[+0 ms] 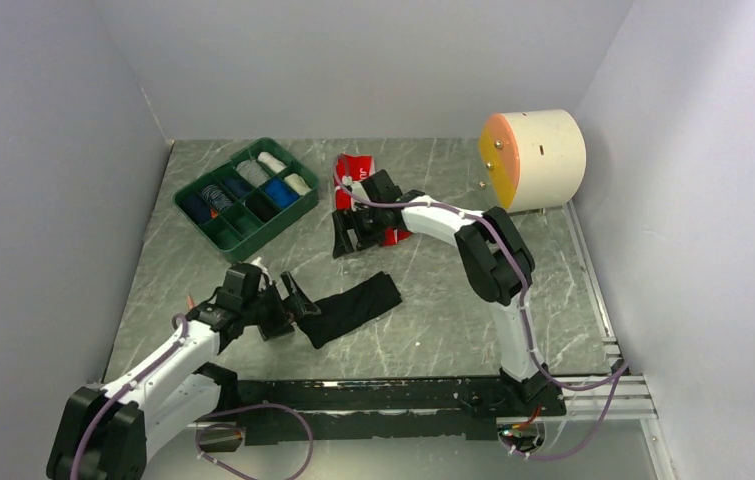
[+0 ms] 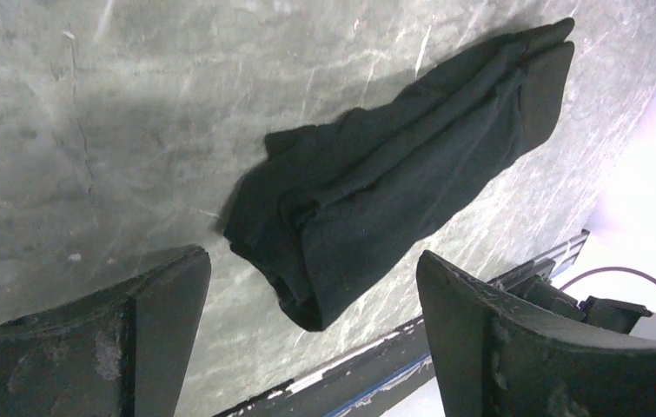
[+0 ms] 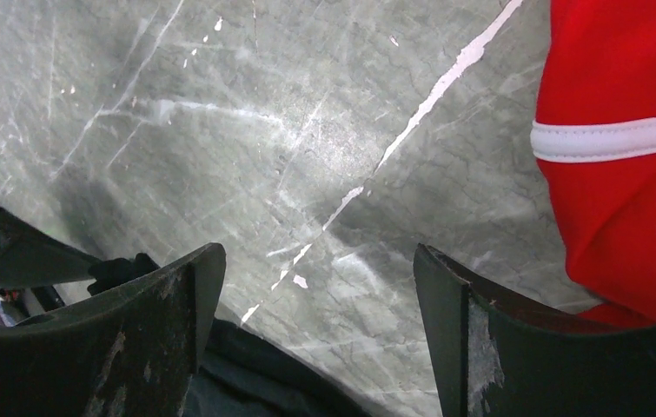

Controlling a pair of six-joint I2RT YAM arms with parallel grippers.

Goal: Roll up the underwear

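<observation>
Black underwear (image 1: 351, 310) (image 2: 394, 174) lies folded into a long strip on the marble table. My left gripper (image 1: 289, 298) hovers at its left end, open, the cloth showing between the fingers in the left wrist view. My right gripper (image 1: 349, 236) is farther back, its fingers apart over bare table, with nothing between them. The red garment (image 1: 354, 174) (image 3: 619, 208) with white band lies beside and partly under the right gripper. The black cloth's edge (image 3: 272, 382) shows low in the right wrist view.
A green divided box (image 1: 243, 215) with rolled cloths stands at the back left. A white drum-shaped cabinet (image 1: 543, 160) stands at the back right. Bare table (image 1: 453, 320) lies right of the underwear.
</observation>
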